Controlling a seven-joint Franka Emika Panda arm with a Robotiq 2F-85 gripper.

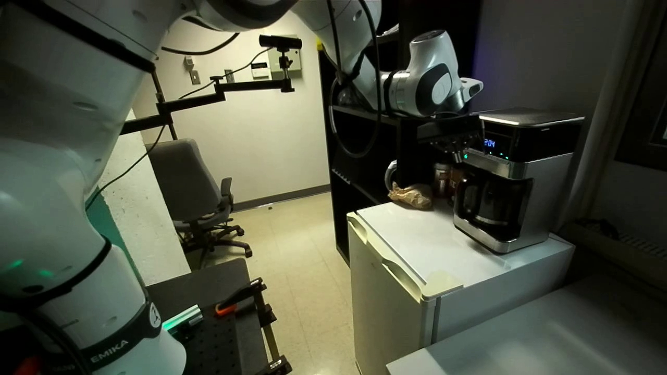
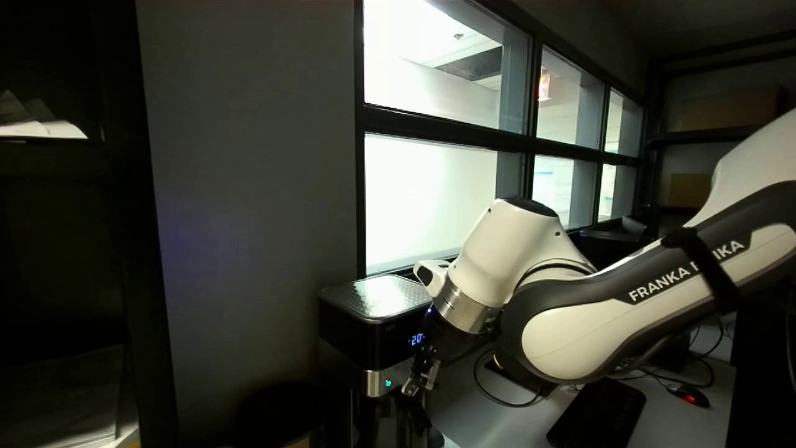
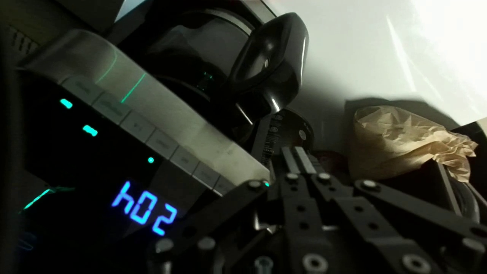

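Observation:
A coffee maker (image 1: 531, 150) in black and silver stands on a small white fridge, its blue clock display (image 3: 144, 207) lit. Below the display runs a silver strip with a row of buttons (image 3: 159, 142); in the wrist view it reaches close to my fingers. My gripper is shut, with nothing visible between its fingertips. From the side, the gripper (image 1: 459, 156) hangs at the front of the machine near the strip's left end. Whether it touches a button I cannot tell. The glass carafe with its black handle (image 3: 292, 50) sits in the machine below.
A crumpled brown paper bag (image 1: 412, 196) lies on the back of the fridge top (image 1: 419, 234). Jars (image 1: 442, 178) stand behind it, beside the dark shelf (image 1: 350, 150). The front of the fridge top is clear. A keyboard (image 2: 597, 414) rests on the desk.

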